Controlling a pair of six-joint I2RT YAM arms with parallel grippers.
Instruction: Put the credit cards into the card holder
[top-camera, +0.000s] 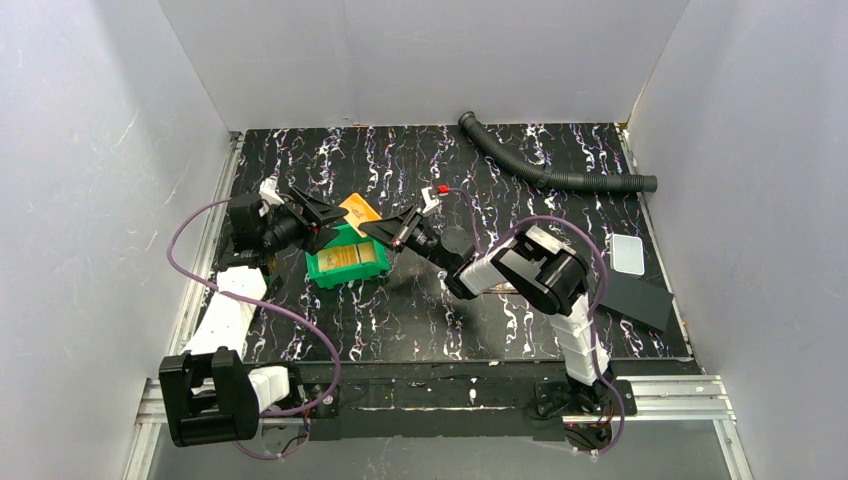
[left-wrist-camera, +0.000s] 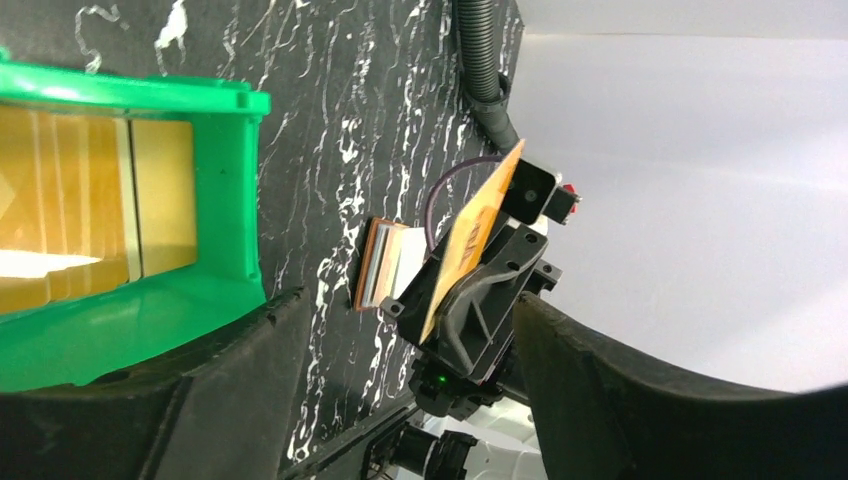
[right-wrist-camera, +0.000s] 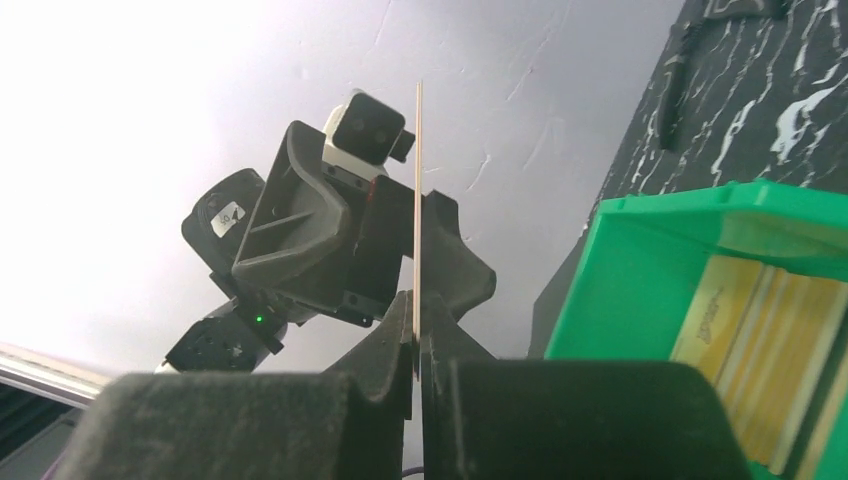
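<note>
A yellow card (top-camera: 359, 210) is pinched by my right gripper (top-camera: 370, 229); the right wrist view shows the card (right-wrist-camera: 418, 200) edge-on, upright between the closed fingers. Facing it from the left, my left gripper (top-camera: 336, 223) is open. In the left wrist view its fingers (left-wrist-camera: 215, 385) are wide apart, with the card (left-wrist-camera: 470, 235) in front of them and not clamped. Under both grippers stands a green box (top-camera: 328, 279) with several yellow cards (top-camera: 345, 256) inside. A brown-edged holder with slots (left-wrist-camera: 385, 262) lies on the table, mostly hidden by the right arm from above.
A black hose (top-camera: 560, 180) curves along the back right. At the right edge are a white rectangular item (top-camera: 627, 254) and a dark flat panel (top-camera: 637, 301). Bare table lies in front of the green box. Both arms' tips are close together.
</note>
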